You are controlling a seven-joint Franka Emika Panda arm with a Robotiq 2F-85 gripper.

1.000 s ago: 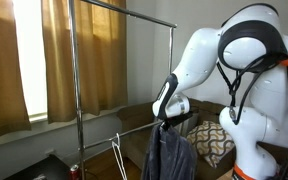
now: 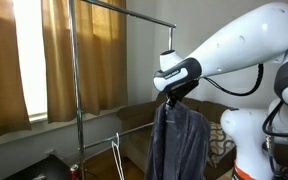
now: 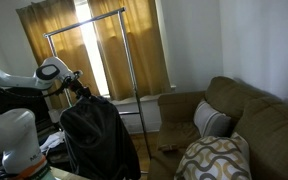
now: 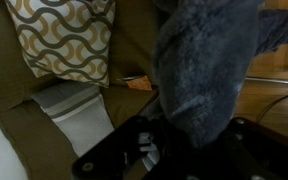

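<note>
A dark garment (image 2: 179,142) of grey-blue, fleecy cloth hangs down from my gripper (image 2: 170,101), which is shut on its upper edge. In exterior view 2 the garment (image 3: 99,138) looks nearly black and spreads wide below the gripper (image 3: 81,91), in front of the metal clothes rack. Seen from the wrist, bunched cloth (image 4: 199,75) covers the middle of the picture and hides the fingertips. A white hanger (image 2: 117,155) is on the rack's lower bar, to the left of the garment in exterior view 1.
The clothes rack (image 2: 77,75) has a high top rail and upright posts. Behind it are a window and brown curtains (image 2: 101,60). A brown sofa (image 3: 254,120) with a patterned cushion (image 3: 214,158) and a striped cushion (image 3: 211,120) stands to one side.
The arm has lifted the gripper a good deal and shifted it slightly right in exterior view 1. The garment has risen with it. The rack and hanger have stayed put.
</note>
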